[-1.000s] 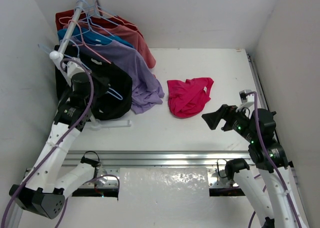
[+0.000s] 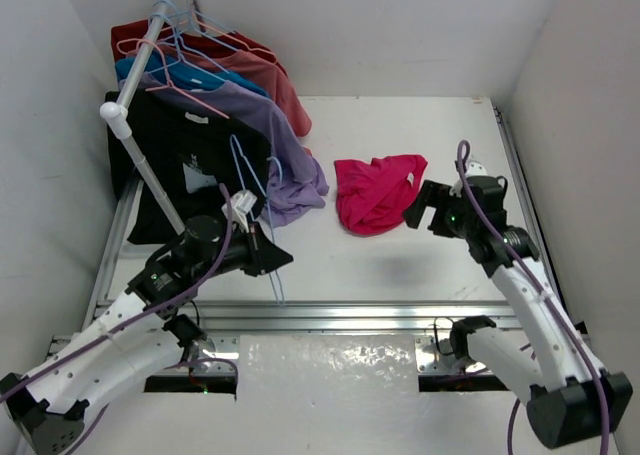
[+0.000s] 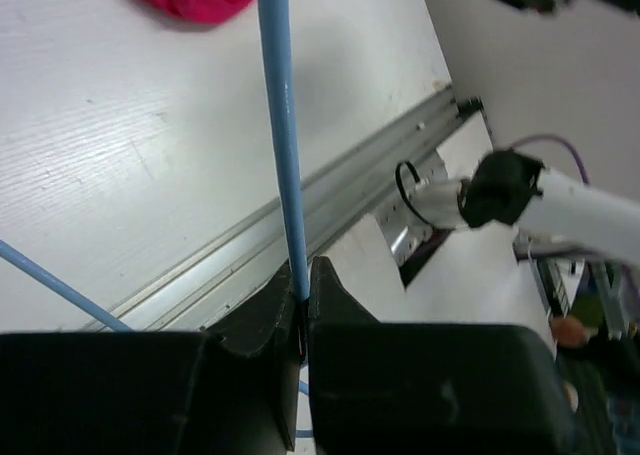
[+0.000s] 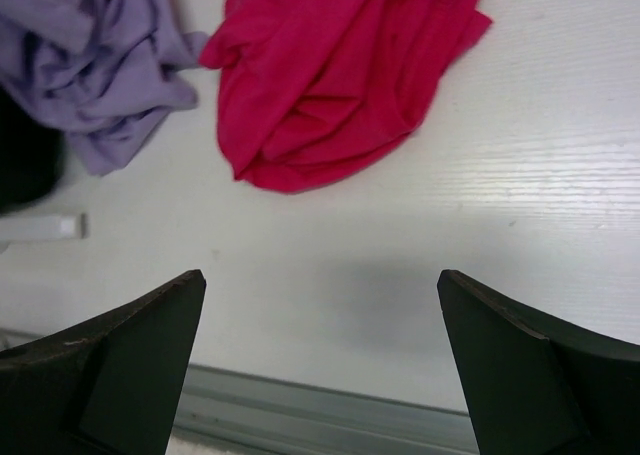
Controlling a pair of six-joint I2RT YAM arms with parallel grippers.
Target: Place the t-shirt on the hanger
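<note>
A crumpled red t-shirt (image 2: 378,193) lies on the white table, its pale label facing up at the right. My left gripper (image 2: 278,258) is over the table's front left, shut on a blue hanger (image 2: 240,155). In the left wrist view the hanger's thin blue bar (image 3: 283,125) runs down between the closed black fingers. To the right of the shirt, my right gripper (image 2: 424,211) stands open and empty. The right wrist view shows its parted fingers (image 4: 130,365) with bare table between, the red shirt (image 4: 330,85) beyond them.
At the left, a white rack (image 2: 150,50) carries several garments, among them a black shirt (image 2: 160,145) and a purple one (image 2: 285,170). Bare table (image 2: 400,270) extends in front of the red shirt. A metal rail (image 2: 370,316) borders the front edge.
My left gripper has carried the blue hanger away from the rack, rightward and toward the front. The right arm has shifted slightly inward and stays open. The red shirt has not moved.
</note>
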